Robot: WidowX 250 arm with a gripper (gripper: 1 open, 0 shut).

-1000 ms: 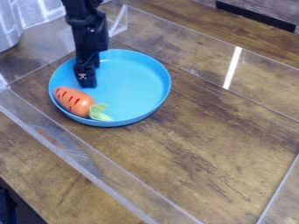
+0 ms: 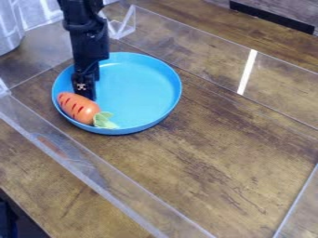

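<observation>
A blue plate [image 2: 137, 93] lies on the wooden table, holding an orange toy carrot [image 2: 80, 110] with pale green leaves at its lower left. My black gripper [image 2: 84, 87] reaches down from the top left to the plate's left side, its tip just above the carrot's upper end. Its fingers are small and dark here, so I cannot tell whether they are open or shut, or whether they touch the carrot.
Clear plastic panels border the work area on the left and along the back and right. A grey-white cloth hangs at the top left. The table [image 2: 224, 149] to the plate's right is clear.
My gripper has moved slightly down and left, closer to the carrot. The plate and carrot look unchanged.
</observation>
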